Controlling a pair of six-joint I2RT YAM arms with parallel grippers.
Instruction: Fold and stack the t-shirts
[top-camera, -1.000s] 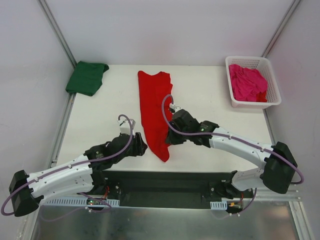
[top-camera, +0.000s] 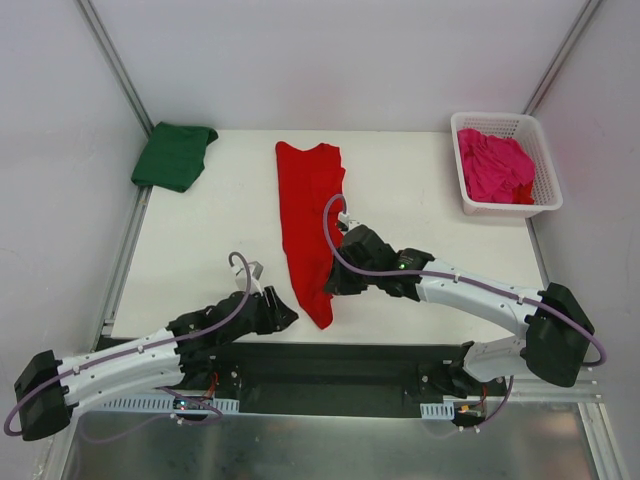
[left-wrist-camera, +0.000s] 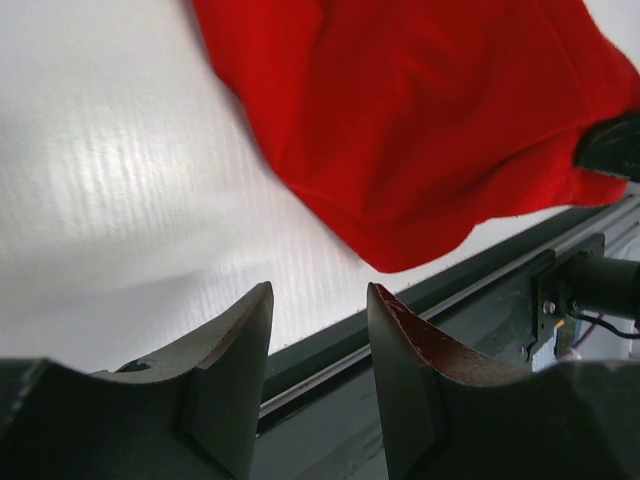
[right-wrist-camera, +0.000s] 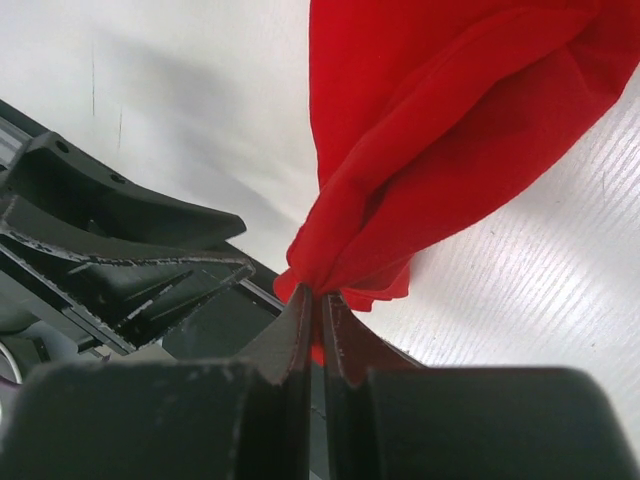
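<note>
A red t-shirt (top-camera: 308, 210) lies as a long strip down the middle of the white table, its near end towards the front edge. My right gripper (top-camera: 331, 291) is shut on the cloth near that end; in the right wrist view the red fabric (right-wrist-camera: 400, 170) gathers into its fingertips. Just left of the shirt's near corner (left-wrist-camera: 400, 255), my left gripper stands part open, with no cloth between its fingers. In the top view, the left gripper (top-camera: 292, 315) is low by the front edge. A folded green t-shirt (top-camera: 175, 156) rests at the back left.
A white basket (top-camera: 500, 209) at the back right holds crumpled pink cloth (top-camera: 495, 165) and a bit of red. The table is bare on both sides of the red shirt. A dark gap (top-camera: 325, 375) runs along the front edge.
My left gripper has come down towards the front edge and slightly right, nearer the shirt's corner. The right gripper has shifted slightly left and nearer the front with the cloth, whose near end moved left.
</note>
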